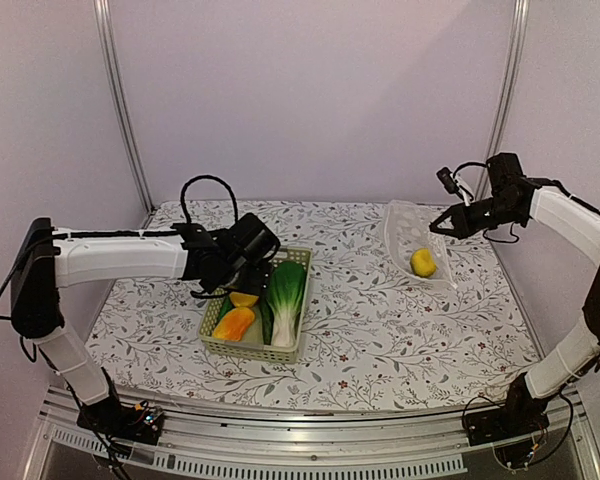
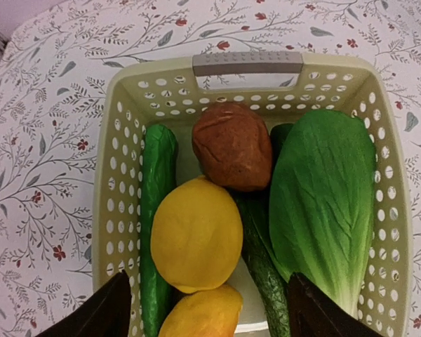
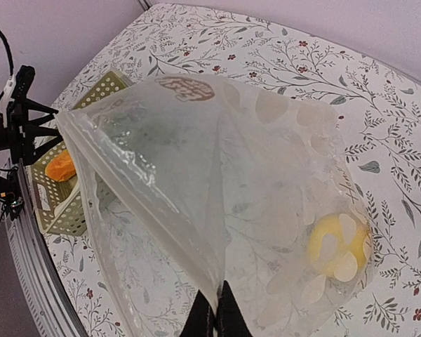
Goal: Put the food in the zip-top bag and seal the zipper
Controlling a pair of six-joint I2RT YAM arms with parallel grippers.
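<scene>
My left gripper hangs open over the green basket, which holds a yellow round food, an orange-yellow one, a brown one, bok choy, a cucumber and another long green vegetable. At the right, my right gripper is shut on the edge of the translucent zip bag, holding it raised; a yellow food rests inside the bag.
The patterned table is clear between basket and bag and along the front. Walls close it in at the back and both sides.
</scene>
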